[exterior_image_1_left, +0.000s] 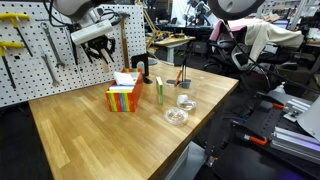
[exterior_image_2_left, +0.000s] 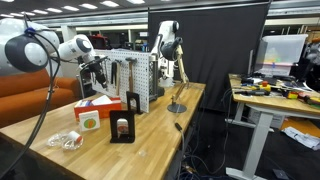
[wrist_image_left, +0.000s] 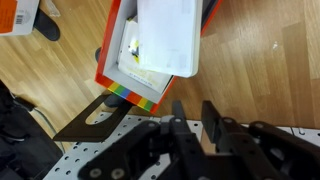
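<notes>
My gripper is in the air beside and above a red box with coloured stripes (exterior_image_1_left: 122, 101). In the wrist view its dark fingertips stand a little apart, with bare wood behind the gap. Nothing clear shows between them, and the exterior views are too small to settle how far the fingers have closed. A white flat item (wrist_image_left: 167, 35) lies in the box's opening and sticks up past its rim. Paler contents sit lower inside the box.
Right of the box stand a green upright item (exterior_image_1_left: 160, 90), a white cup (exterior_image_1_left: 183, 101) and a clear round dish (exterior_image_1_left: 177, 117). A pegboard (exterior_image_1_left: 35, 75) with tools rises behind. The table's front left is clear.
</notes>
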